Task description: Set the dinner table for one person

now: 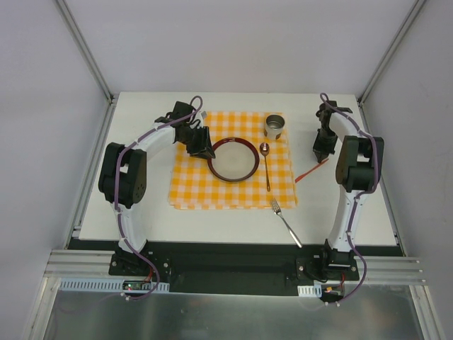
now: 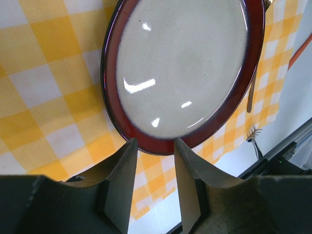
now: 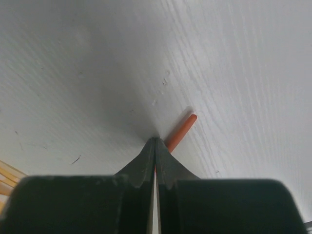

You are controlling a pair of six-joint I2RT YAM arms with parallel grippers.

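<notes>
A dark-rimmed plate (image 1: 233, 160) lies on the yellow checked mat (image 1: 191, 189). My left gripper is part open at the plate's near-left rim, nothing seen between its fingers. My right gripper is shut, low over the white table at an orange-red stick-like utensil (image 3: 182, 130), whose middle its fingertips hide; I cannot tell that it holds it. A spoon (image 1: 265, 149) lies right of the plate, a metal cup (image 1: 274, 126) at the mat's back right, and a fork (image 1: 284, 222) off the mat at the front right.
The white table (image 1: 127, 222) is clear at the left and front left. Walls and rails edge it at both sides and the back.
</notes>
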